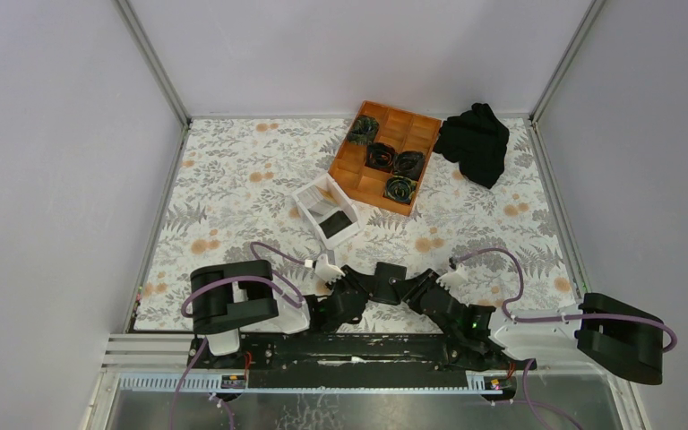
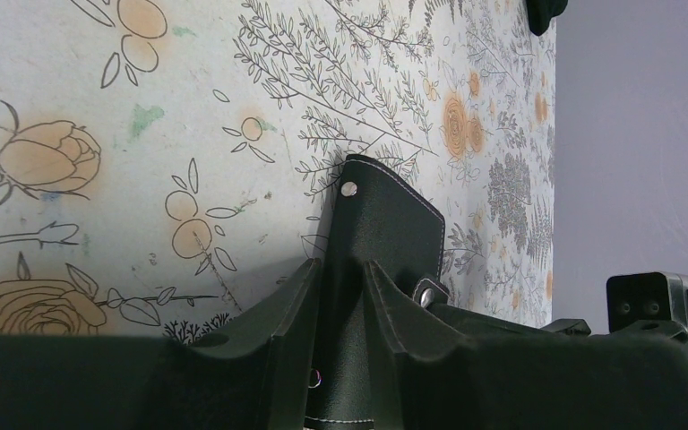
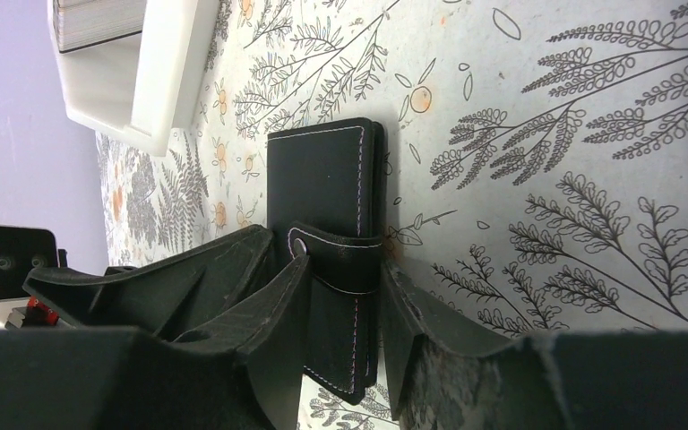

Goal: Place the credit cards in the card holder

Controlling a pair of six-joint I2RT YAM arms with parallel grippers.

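Observation:
The black leather card holder point(image 1: 390, 273) lies on the table near the front edge, its snap strap across its middle in the right wrist view point(image 3: 316, 170). Both grippers are at it from either side. My left gripper is part open, fingertips against the folded edge with a rivet. My right gripper is part open, its fingers straddling the holder at the strap. Whether either grips it firmly is unclear. The white box point(image 1: 350, 230) behind holds what look like pale cards and a dark item; its contents are small in the top view.
An orange compartment tray point(image 1: 349, 170) with dark coiled bundles stands at the back, a black cloth point(image 1: 473, 143) to its right. The table's left and right areas are clear. Each arm's body is close to the other.

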